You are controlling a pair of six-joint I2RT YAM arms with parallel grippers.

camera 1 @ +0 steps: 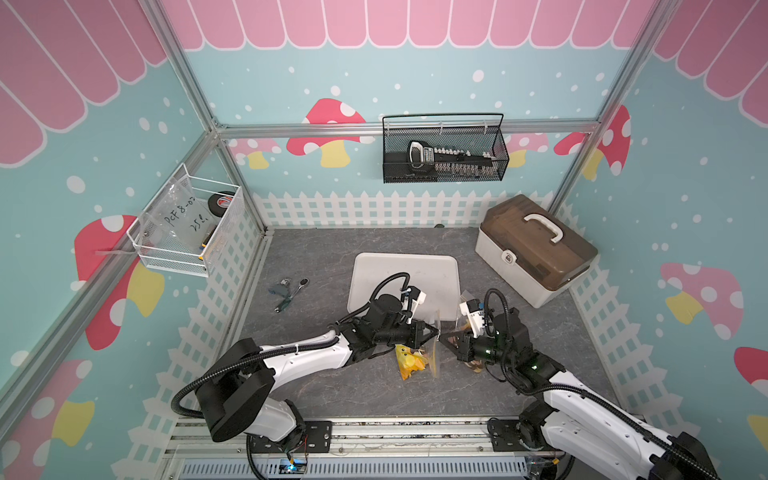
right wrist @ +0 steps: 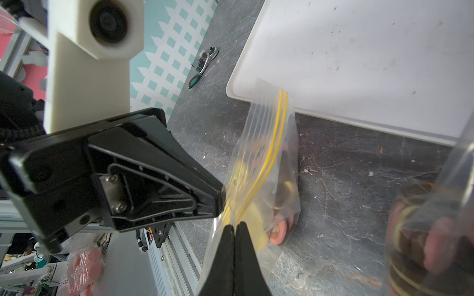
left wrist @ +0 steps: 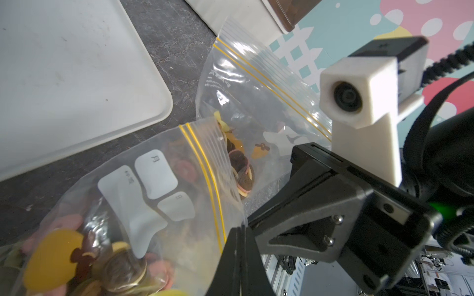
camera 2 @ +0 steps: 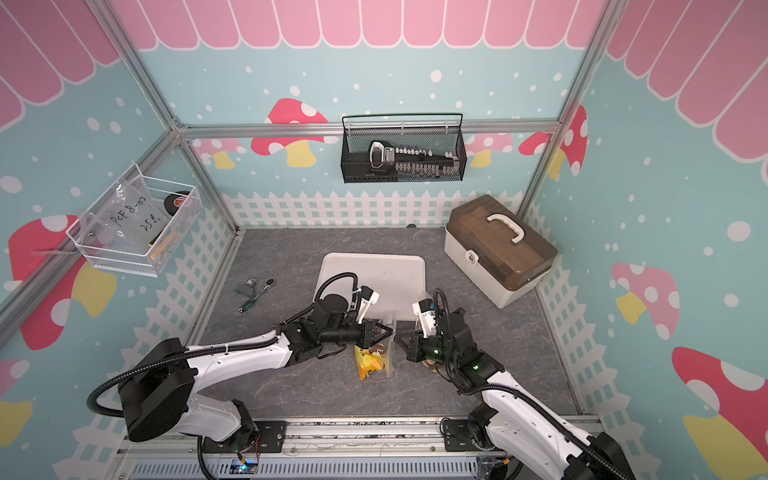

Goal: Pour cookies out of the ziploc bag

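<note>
Between the two grippers stands a clear ziploc bag with yellow seal lines and colourful cookies low inside. My left gripper is at the bag's top edge from the left; its fingertips look close together, and I cannot tell how far apart they are or whether film lies between. My right gripper faces it from the other side, its slim fingers shut. Film reaches its tips, but whether any is pinched is unclear. A second clear bag of cookies lies behind the right gripper.
Behind the grippers lies an empty white tray. A brown-lidded box stands at the back right, and small tools lie at the left. The front table strip has free room.
</note>
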